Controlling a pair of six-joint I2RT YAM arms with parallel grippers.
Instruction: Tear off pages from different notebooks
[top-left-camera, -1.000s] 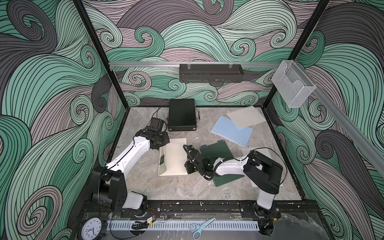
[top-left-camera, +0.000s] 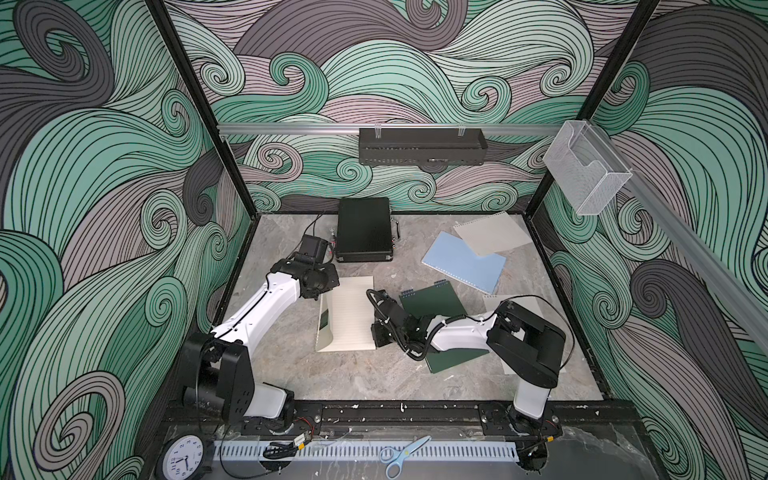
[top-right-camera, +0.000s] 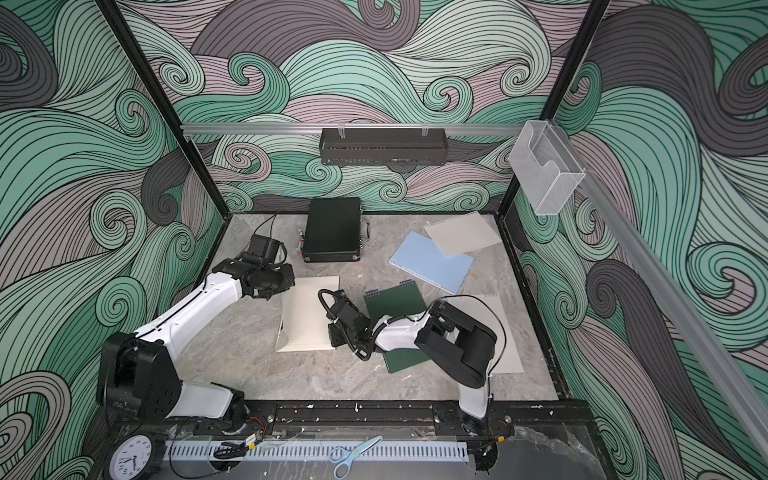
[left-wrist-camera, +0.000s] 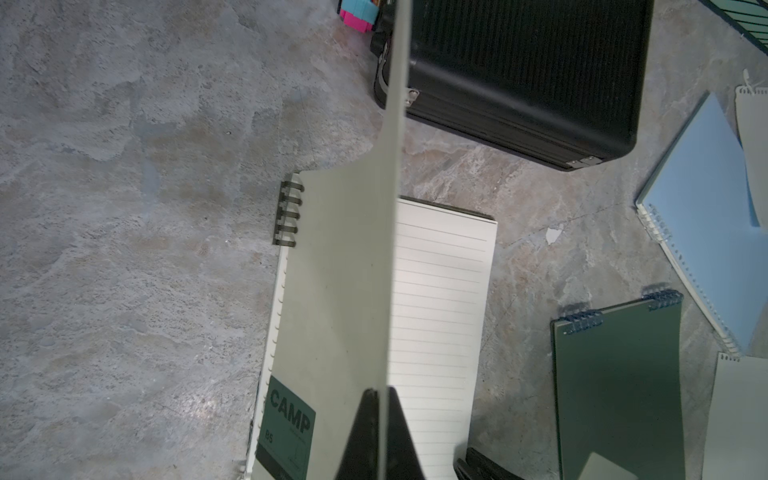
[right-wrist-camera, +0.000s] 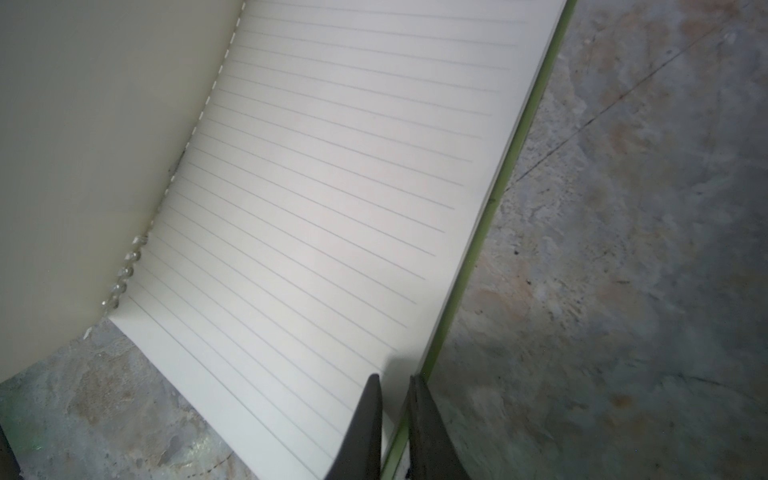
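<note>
A spiral notebook (top-left-camera: 352, 316) lies open at the middle of the table. Its pale cover (left-wrist-camera: 344, 264), with a green CAMP label, stands raised; in the left wrist view its edge runs between the fingers of my left gripper, which is shut on it. Lined paper (right-wrist-camera: 320, 160) is exposed to the right of the cover. At the notebook's near right edge, my right gripper is closed around the side, with the edges of the pages and the green backing (right-wrist-camera: 448, 320) between its fingers. How many sheets it pinches cannot be told.
A dark green notebook (top-left-camera: 448, 297) lies partly under my right arm. Further right are a blue notebook (top-left-camera: 460, 260), a grey one (top-left-camera: 496, 232) and a pale one (top-left-camera: 552, 308). A black case (top-left-camera: 364, 228) stands behind. The front left table is clear.
My right gripper has shifted very slightly toward the front at the notebook's edge. The left arm, the raised cover and the other notebooks look unchanged.
</note>
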